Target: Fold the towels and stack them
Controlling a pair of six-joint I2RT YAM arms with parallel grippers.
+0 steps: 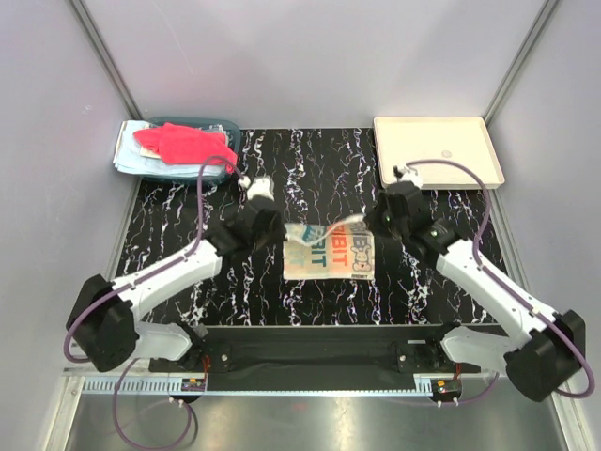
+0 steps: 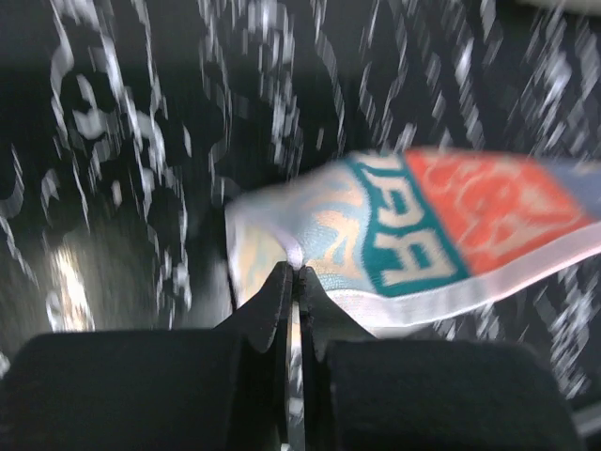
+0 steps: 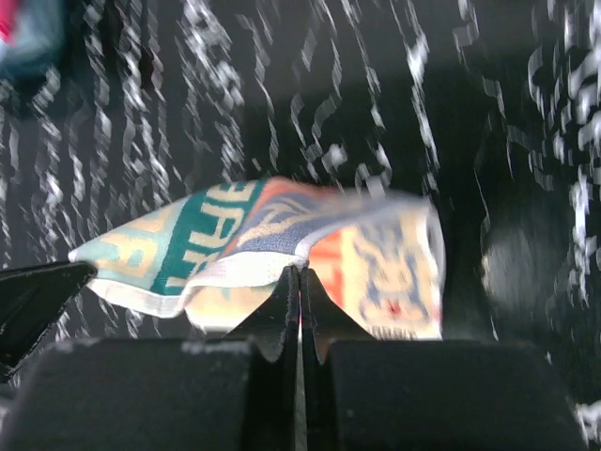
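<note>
A printed towel (image 1: 329, 258) lies on the black marble table in the middle, with its upper layer raised along an edge by both arms. In the left wrist view my left gripper is shut on the pale edge of this towel (image 2: 423, 235). In the right wrist view my right gripper is shut with the white hem at its tips, and the lifted layer (image 3: 207, 240) hangs above the lower one (image 3: 376, 282). The raised cloth is blurred.
A teal basket (image 1: 202, 124) with folded towels and a red towel (image 1: 183, 143) stands at the back left. An empty cream tray (image 1: 439, 150) is at the back right. The table between them is clear.
</note>
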